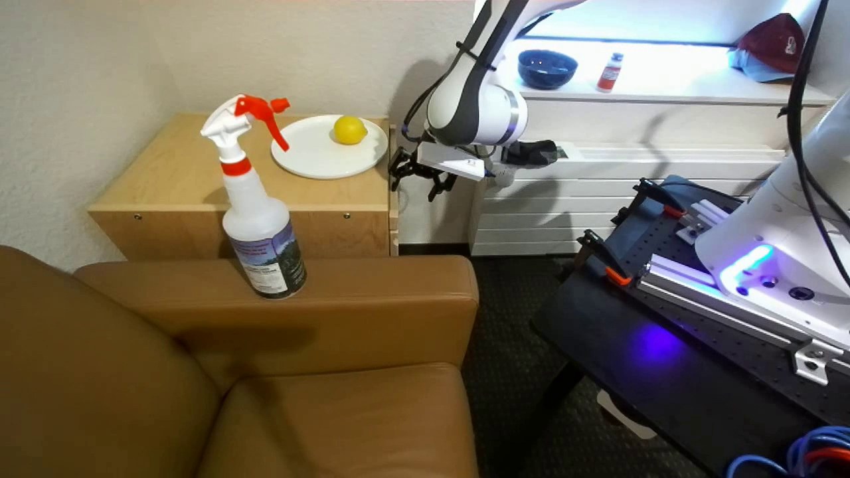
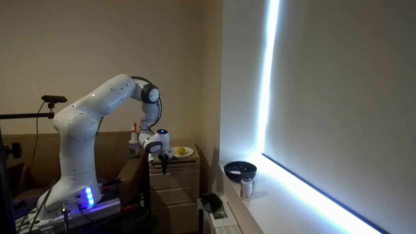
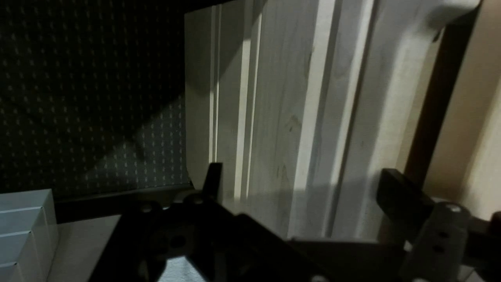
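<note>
My gripper (image 1: 416, 180) hangs beside the drawer side of the wooden cabinet (image 1: 239, 184), just below its top. In the wrist view the fingers of the gripper stand wide apart with nothing held between them. Past them run the pale wooden drawer fronts (image 3: 282, 122), with a dark gap (image 3: 439, 101) near the right finger. Whether a finger touches the wood cannot be told. On the cabinet top lies a white plate (image 1: 311, 159) bearing a yellow lemon (image 1: 348, 130).
A spray bottle (image 1: 259, 231) stands on the brown couch arm (image 1: 382, 291). The windowsill holds a dark blue bowl (image 2: 234, 177) and a small bottle (image 2: 246, 189). A white radiator (image 1: 621, 199) is below the sill. Open carpet (image 3: 84, 103) shows beside the drawers.
</note>
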